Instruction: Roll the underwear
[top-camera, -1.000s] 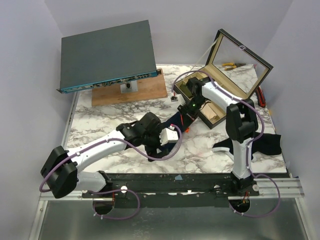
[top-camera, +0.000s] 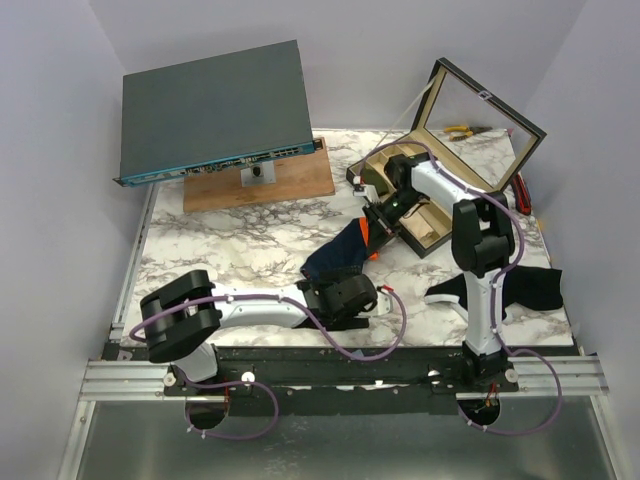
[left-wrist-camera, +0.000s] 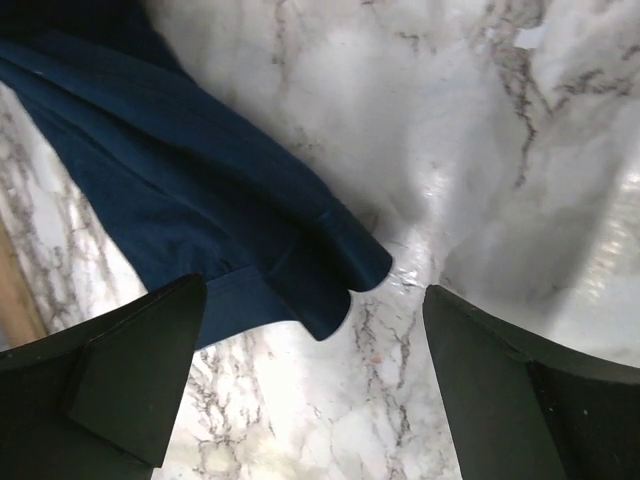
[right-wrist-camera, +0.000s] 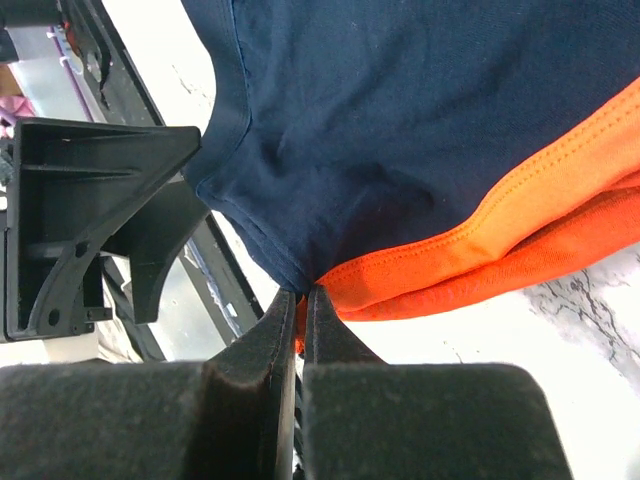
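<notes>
The navy underwear (top-camera: 332, 250) with an orange band (right-wrist-camera: 540, 220) lies at mid-table, partly under both arms. My right gripper is shut on its orange-and-navy edge. My left gripper stands open over a navy end (left-wrist-camera: 200, 180), with folded cloth between and beyond its fingertips on the marble. In the right wrist view the left gripper's black fingers sit at the cloth's left side.
An open compartment box (top-camera: 425, 222) stands behind the right arm. A monitor-like slab (top-camera: 215, 105) rests on a wooden board at back left. Dark cloth (top-camera: 530, 290) lies at front right. The left of the table is otherwise clear.
My left arm has shifted toward the table's front edge. My right gripper has moved only slightly, still at the orange band.
</notes>
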